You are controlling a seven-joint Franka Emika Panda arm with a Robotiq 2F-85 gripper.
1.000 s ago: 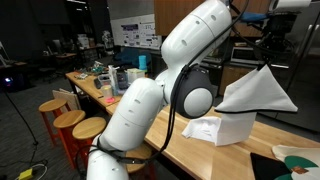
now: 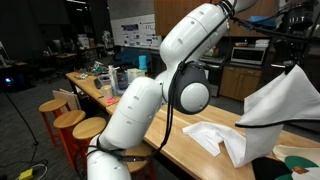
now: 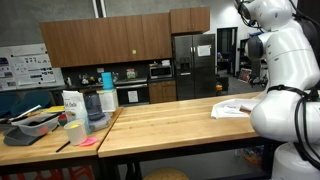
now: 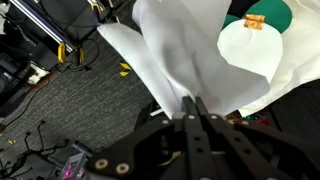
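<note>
A white cloth (image 2: 282,105) hangs spread out from my gripper at the right of exterior view 1. In the wrist view my gripper is shut, with the gathered cloth (image 4: 185,45) at its fingertips and the folds fanning out beyond them. What exactly lies between the fingers is too small to make out. Exterior view 2 shows the arm at the right, but the gripper itself is outside that picture.
More white material (image 2: 207,133) lies on the wooden table (image 2: 178,148); whether it joins the held cloth is unclear. A white round piece (image 4: 250,52) and a dark green one (image 4: 272,12) lie near the cloth. Stools (image 2: 72,118) stand alongside. Much of the table (image 3: 175,128) is bare.
The held cloth has moved to the right and nearer the exterior camera, its hanging lower part now reaching further down. The arm has shifted the same way.
</note>
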